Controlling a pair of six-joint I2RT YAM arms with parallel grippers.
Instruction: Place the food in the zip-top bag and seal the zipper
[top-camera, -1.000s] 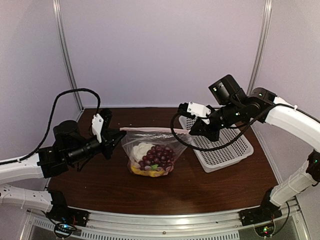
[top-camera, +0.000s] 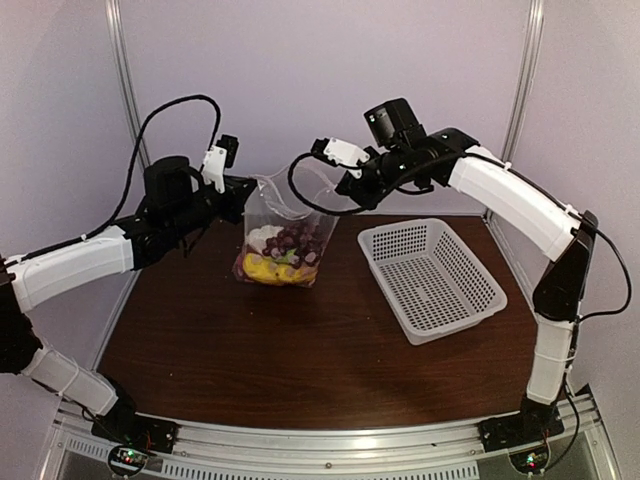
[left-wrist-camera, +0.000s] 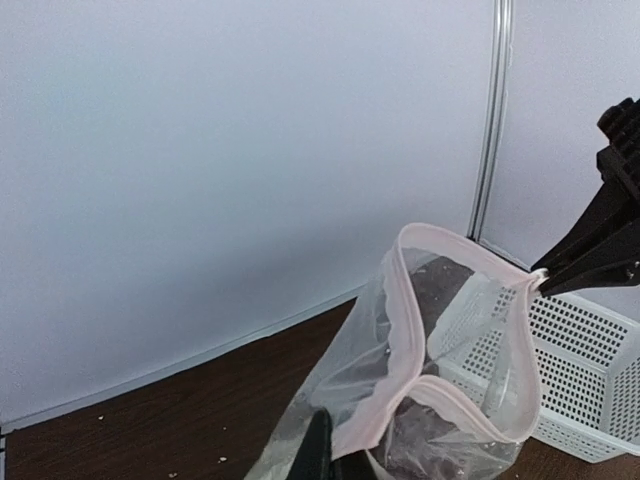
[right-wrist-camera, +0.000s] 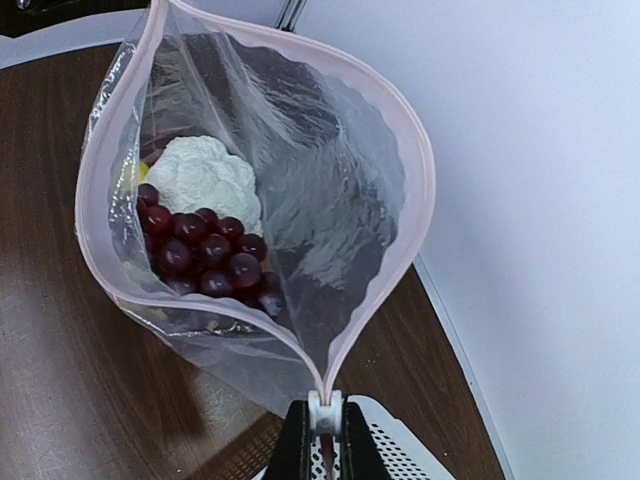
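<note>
The clear zip top bag (top-camera: 262, 215), with its pink rim spread wide, hangs between both grippers and holds the food. In the right wrist view, dark red grapes (right-wrist-camera: 215, 252) and a white cauliflower-like piece (right-wrist-camera: 205, 180) lie inside it. Something yellow (top-camera: 275, 271) fills the bag's bottom. My left gripper (top-camera: 253, 183) is shut on the bag's rim at the left corner, its dark fingers (left-wrist-camera: 318, 445) partly out of the wrist view. At the opposite corner, my right gripper is shut on the rim, with a small white piece, perhaps the slider, between its fingers.
An empty white perforated basket (top-camera: 432, 278) stands to the right on the brown table (top-camera: 270, 350). Bare table lies in front of the bag and to its left. The pale back wall (top-camera: 320, 90) rises close behind both grippers.
Both grippers have moved up and toward the back wall, carrying the bag with them. They have also come closer together, and the rim has gone from nearly straight to widely gaping.
</note>
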